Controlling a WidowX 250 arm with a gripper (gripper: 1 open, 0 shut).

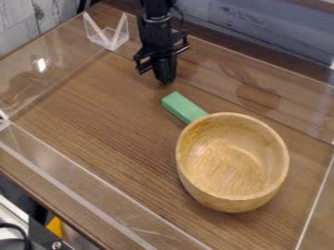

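Note:
The black gripper [160, 66] hangs near the back centre of the wooden table, its tip dark and small; whether its fingers are apart cannot be made out. Below and right of it a green block [185, 106] lies on the table, apart from the gripper, just behind a large yellow bowl [231, 184].
The wooden table [92, 137] is clear at the left and centre. A clear plastic object stands at the back left [107, 32] and another at the left edge. Table edges show at top right and bottom left.

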